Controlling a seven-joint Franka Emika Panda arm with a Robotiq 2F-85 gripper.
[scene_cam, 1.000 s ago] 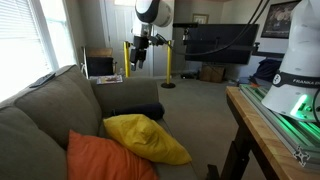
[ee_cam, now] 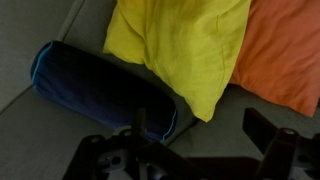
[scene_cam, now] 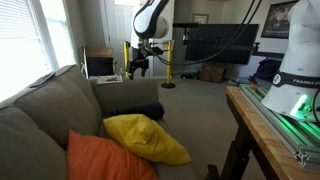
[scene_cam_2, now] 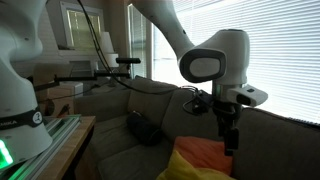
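Note:
My gripper hangs in the air above the grey couch, its fingers wide apart and empty. In exterior view 2 the gripper is seen closer, pointing down. The wrist view looks onto a yellow pillow, an orange pillow and a dark bolster with a blue edge. On the couch seat the yellow pillow overlaps the orange pillow, and the bolster lies beyond them. In the wrist view the gripper spans the pillow's lower corner and the bolster's end.
A wooden table borders the seat on the right. The couch backrest rises behind the orange pillow. Bare seat shows between the pillows and the table side.
Pillows and bolster have not moved.

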